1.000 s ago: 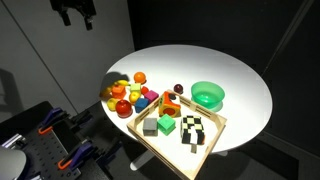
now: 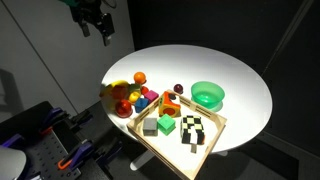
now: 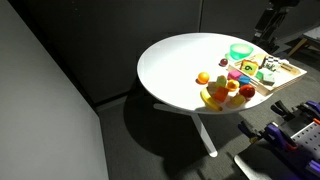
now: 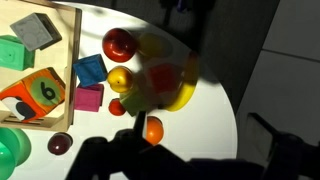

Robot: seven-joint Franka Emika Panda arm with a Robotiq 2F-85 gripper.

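High over the left side of the round white table, my gripper (image 2: 94, 37) stands open with nothing between its fingers. In the wrist view its two dark fingers (image 4: 270, 140) are wide apart, above the table edge. Below lies a cluster of play food and blocks: a red apple (image 4: 119, 45), a yellow banana (image 4: 182, 95), a blue block (image 4: 90, 70), a pink block (image 4: 89, 97), a green block (image 4: 131, 101) and an orange ball (image 4: 153, 130). The gripper touches none of them. A shadow darkens part of the cluster.
A shallow wooden tray (image 2: 165, 159) holds several blocks, among them a checkered one (image 2: 192, 129) and a grey one (image 2: 150, 127). Beside it sit a green bowl (image 2: 207, 94) and a small dark ball (image 2: 178, 88). The table's far side is clear.
In exterior view 1 my gripper has come lower and shifted right, over the table's left side. A shadow now falls over part of the food cluster. The objects stay where they were.
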